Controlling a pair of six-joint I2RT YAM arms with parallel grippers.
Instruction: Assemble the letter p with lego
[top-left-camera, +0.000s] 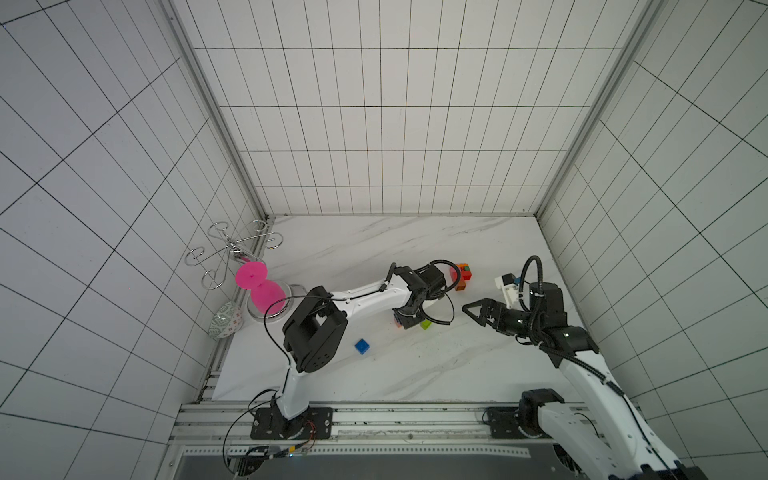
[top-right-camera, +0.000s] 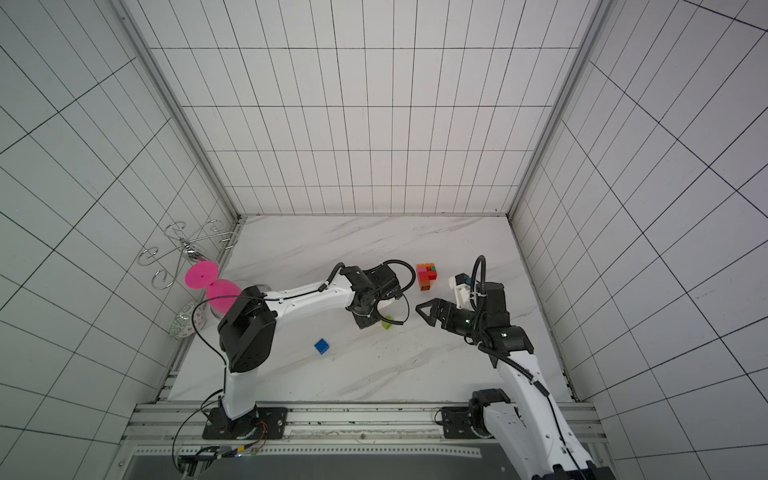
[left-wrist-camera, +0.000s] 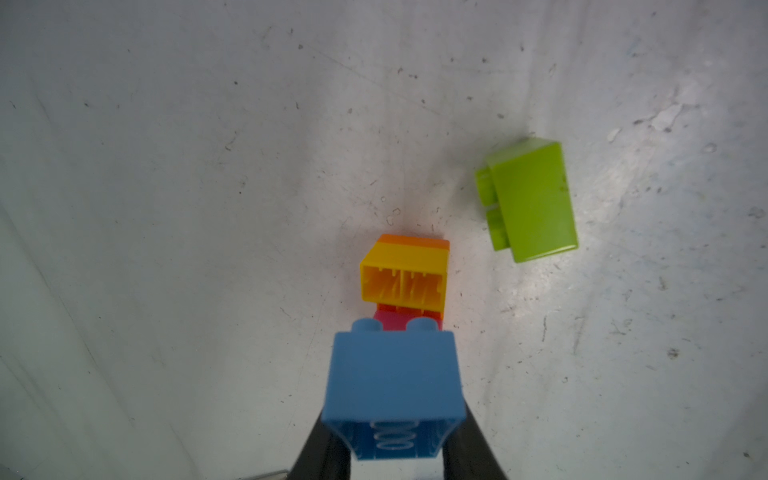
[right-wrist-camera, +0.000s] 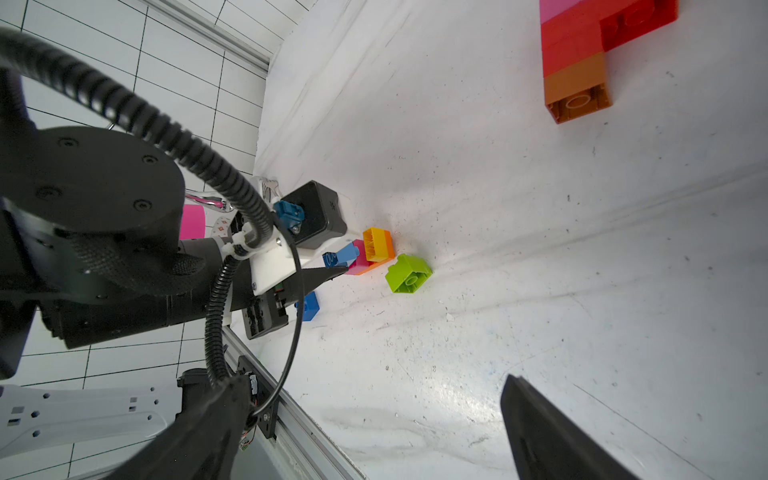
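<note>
My left gripper is shut on a light blue brick (left-wrist-camera: 393, 372), its studs toward a joined yellow, orange and pink piece. On that piece the yellow brick (left-wrist-camera: 405, 272) shows its hollow underside; the pink part (left-wrist-camera: 408, 321) lies partly behind the blue brick. Whether blue and pink touch, I cannot tell. Beside them a lime green brick (left-wrist-camera: 532, 200) rests on its side. My right gripper stands open and empty over bare table. A joined piece of red, pink and orange bricks (right-wrist-camera: 572, 48) sits farther back on the right.
A darker blue brick (top-left-camera: 362, 346) lies alone near the table's front left. Pink discs (top-left-camera: 266, 296) and a wire stand (top-left-camera: 232, 248) occupy the left edge. The front middle and right of the table are clear.
</note>
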